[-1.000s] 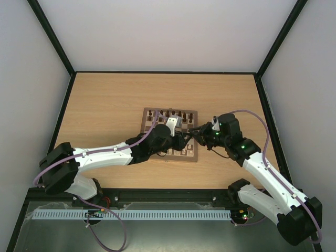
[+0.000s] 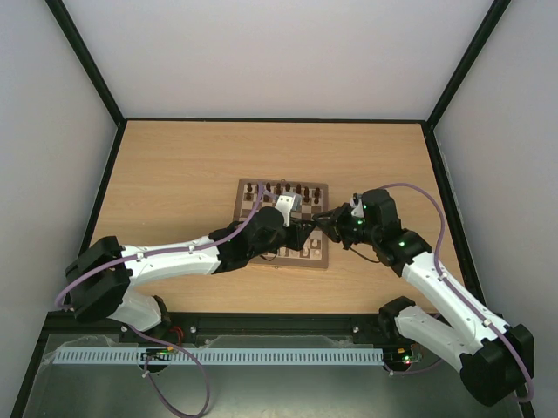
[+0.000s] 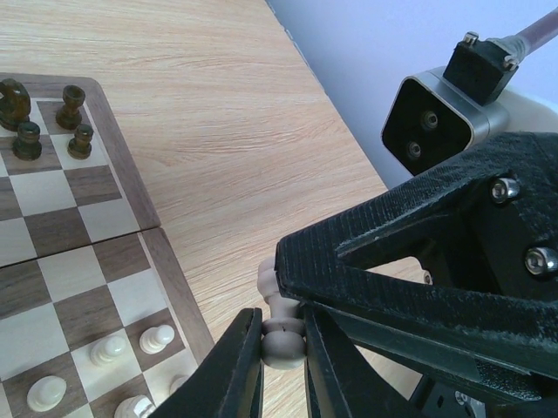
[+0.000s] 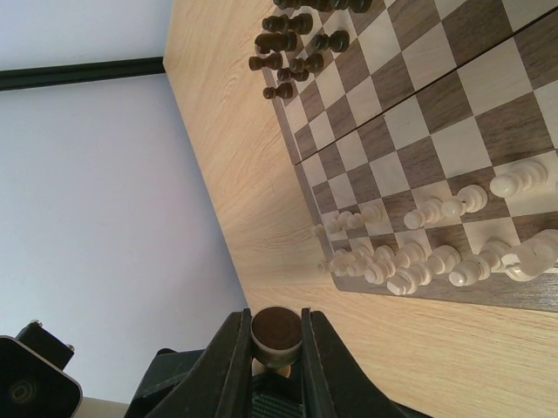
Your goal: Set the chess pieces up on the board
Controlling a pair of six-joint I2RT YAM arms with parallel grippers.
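Observation:
A white chess piece (image 3: 282,350) is held up over the right side of the board between my two grippers. In the left wrist view, its rounded end sits between the tips of my left gripper, which is shut on it. The large black finger (image 3: 384,244) of the right gripper covers part of its body. From the right wrist view, my right gripper is shut on the piece's base end, whose brown round underside (image 4: 276,328) faces the camera. The chessboard (image 2: 248,209) lies below, partly hidden by both arms in the top view.
Dark pieces (image 4: 288,23) stand along the board's far side. Several white pieces (image 4: 471,268) stand in rows along the near side, closely spaced. Bare table (image 2: 174,200) surrounds the board. My two arms nearly meet above its right part.
The two grippers have shifted very slightly against each other over the board. Otherwise the arms and board look the same.

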